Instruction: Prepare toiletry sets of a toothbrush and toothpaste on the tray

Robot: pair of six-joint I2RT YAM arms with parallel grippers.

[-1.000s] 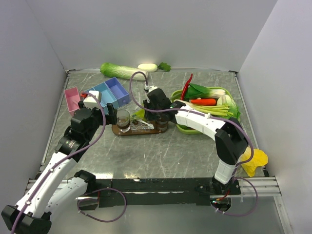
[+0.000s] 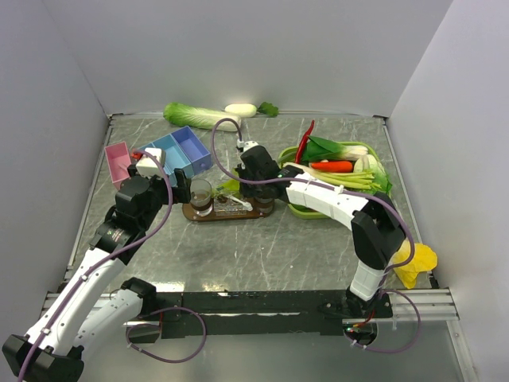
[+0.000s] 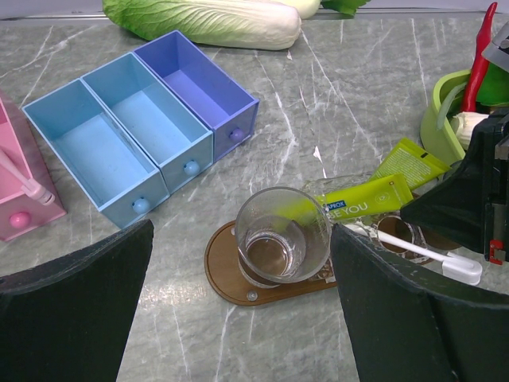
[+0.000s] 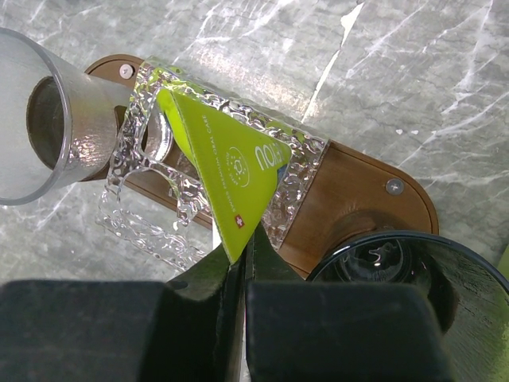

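Observation:
A brown tray [image 4: 358, 191] holds a clear cup [image 3: 282, 231], a dark cup [image 4: 445, 270], a crinkled clear holder and green toothpaste tubes [image 3: 367, 196] [image 4: 231, 167]. A white toothbrush [image 3: 457, 267] lies across it. My right gripper is shut at the lower tip of a tube, over the holder; whether anything is between its fingertips is unclear. My left gripper stands open above the tray's left end, by the clear cup. A pink box [image 3: 32, 207] at left holds another toothbrush [image 3: 20, 175].
Blue compartment boxes [image 3: 119, 143] stand behind left. Cabbage [image 2: 199, 115] lies along the back. A green basket of vegetables [image 2: 310, 208] is at right, a yellow cloth [image 2: 413, 263] at front right. The front table area is otherwise clear.
Almost no change shows in the top view; my right gripper has shifted very slightly, if at all.

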